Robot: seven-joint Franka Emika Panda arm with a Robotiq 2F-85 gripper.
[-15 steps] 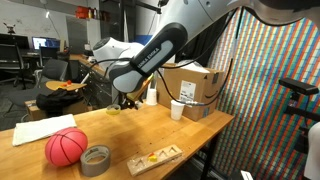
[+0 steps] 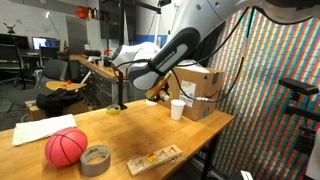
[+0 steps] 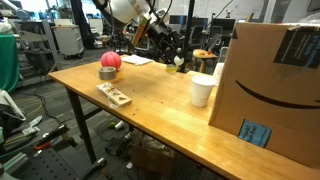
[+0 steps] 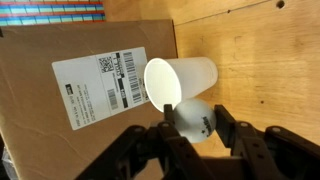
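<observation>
A small whitish ball with a dark mark sits between the fingers of my gripper, which is shut on it. Just beyond it in the wrist view is a white cup, its open mouth facing the camera. From the first exterior view, my gripper hangs above the table, to the left of the cup and slightly higher. The second exterior view has the gripper farther back than the cup, with a clear gap between them.
Close behind the cup stands a large cardboard box. A red ball, a grey tape roll, a wooden block piece and a yellow item lie elsewhere on the table. The table's middle is bare.
The arm has swung right across the table, from near the yellow item toward the white cup and the box. The cup and the other table objects have stayed put.
</observation>
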